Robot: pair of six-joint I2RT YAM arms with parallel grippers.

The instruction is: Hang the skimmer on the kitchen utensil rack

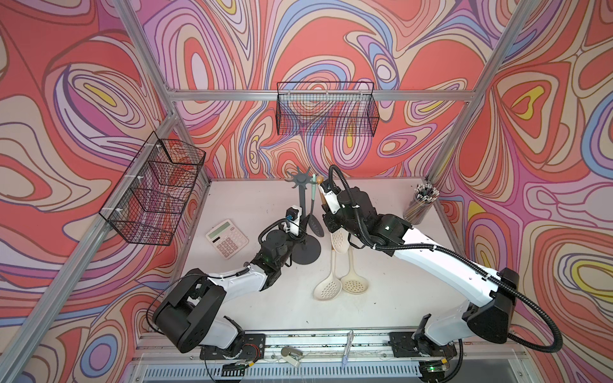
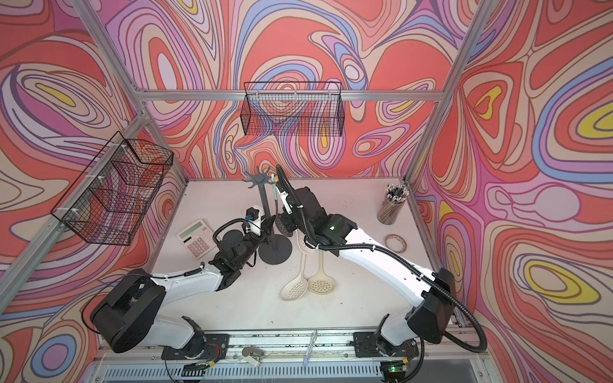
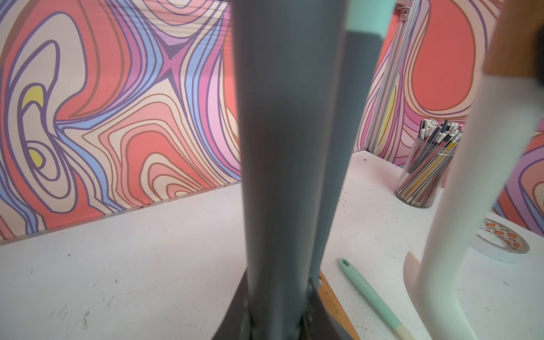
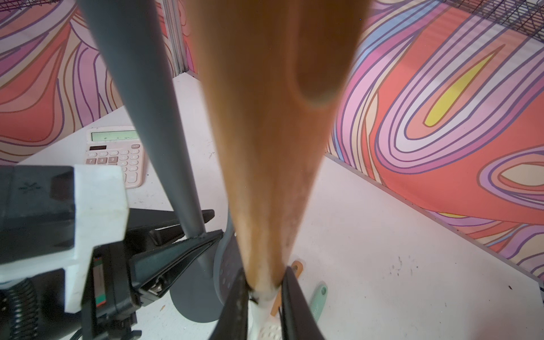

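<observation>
The utensil rack is dark grey, with a hooked top (image 1: 298, 176), an upright pole (image 3: 289, 141) and a round base (image 1: 306, 251). My left gripper is shut on that pole, low down and holding it upright. My right gripper is shut on the brown wooden handle (image 4: 260, 164) of a skimmer whose cream perforated head (image 1: 339, 240) hangs below. The handle's top is close to the right side of the rack's hooks in the top left view. Whether it touches a hook cannot be told. A dark utensil with a mint handle (image 1: 313, 191) hangs on the rack.
Two more cream skimmers lie on the table, one at left (image 1: 327, 289) and one at right (image 1: 355, 284). A calculator (image 1: 227, 238) lies left of the rack, a pencil cup (image 1: 418, 207) stands at right, and a tape roll (image 2: 396, 242) lies near it.
</observation>
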